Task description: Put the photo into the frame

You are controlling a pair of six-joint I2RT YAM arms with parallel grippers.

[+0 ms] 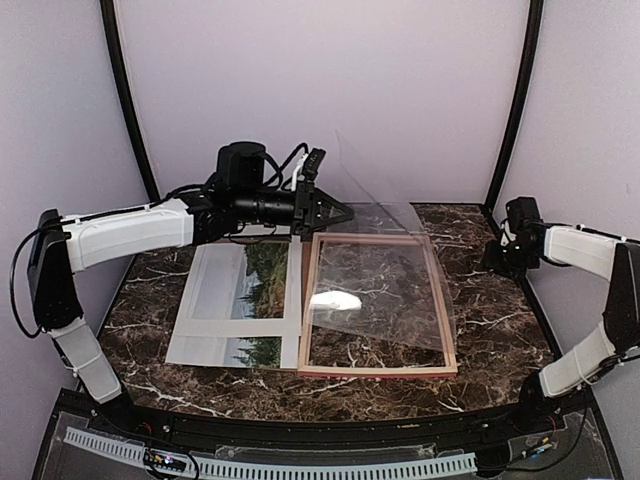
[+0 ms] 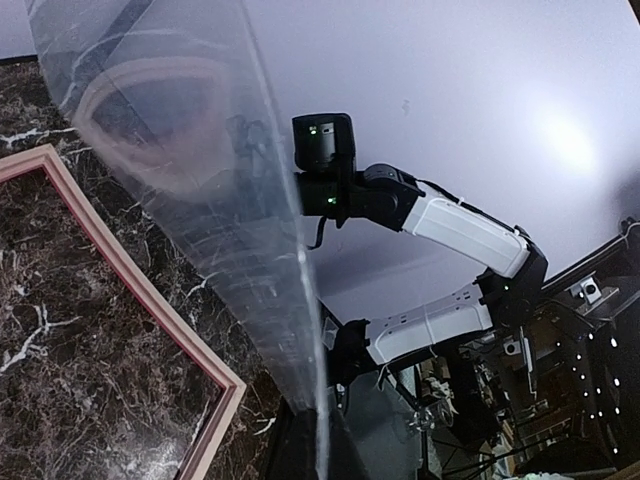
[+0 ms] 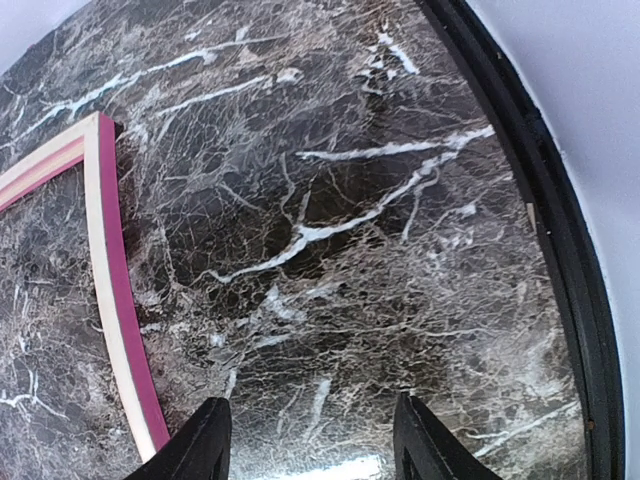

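Observation:
A clear, flexible sheet (image 1: 385, 290) hangs from my left gripper (image 1: 345, 212), which is shut on its edge above the empty pinkish wooden frame (image 1: 451, 350). The left wrist view shows the clear sheet (image 2: 190, 130) standing on edge between the fingers, with the frame (image 2: 150, 290) below. Left of the frame lies the landscape photo (image 1: 262, 280) in a white mat (image 1: 230, 328), partly behind the left arm. My right gripper (image 1: 500, 262) is at the table's right side, apart from the frame. In the right wrist view the right gripper has its fingers apart, nothing between them.
The dark marble table (image 1: 500, 330) is bare right of the frame. A black edge rail (image 3: 545, 200) and pale wall (image 3: 600, 90) stand close beside the right gripper. Bare marble also lies along the front.

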